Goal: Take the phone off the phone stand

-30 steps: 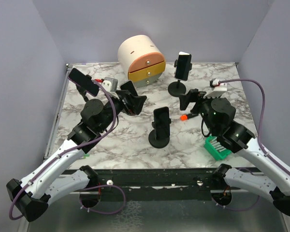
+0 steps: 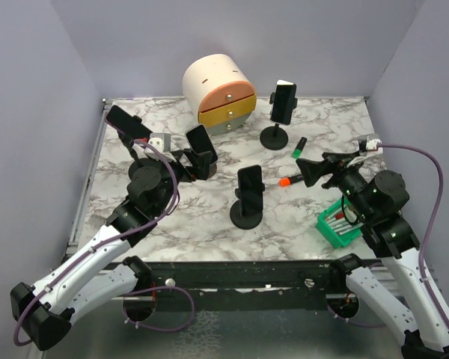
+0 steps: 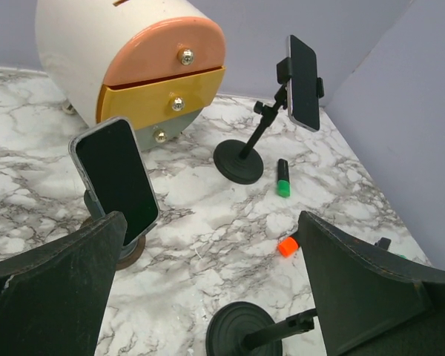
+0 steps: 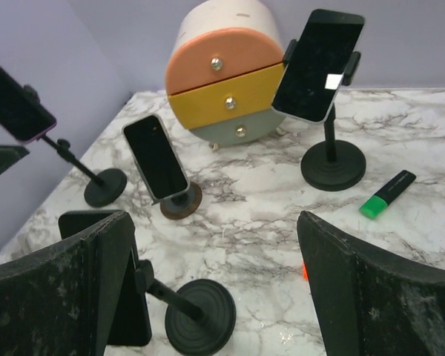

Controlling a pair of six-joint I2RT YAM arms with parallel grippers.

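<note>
Several phones rest on black stands: one at the front centre [image 2: 250, 188], one at the back right [image 2: 283, 103], one at the middle left [image 3: 113, 173] and one at the far left [image 2: 126, 123]. My left gripper [image 2: 195, 166] is open over the left side of the table, by the middle-left phone. My right gripper [image 2: 314, 166] stands open right of the front phone, with nothing between its fingers.
A rounded three-drawer cabinet [image 2: 213, 82] stands at the back. An orange-capped marker [image 2: 290, 180] and a green one [image 3: 283, 178] lie on the marble table. A green bin [image 2: 326, 231] sits at the front right.
My right gripper moved right and toward the front. My left gripper shifted slightly left. The phones and stands have not moved.
</note>
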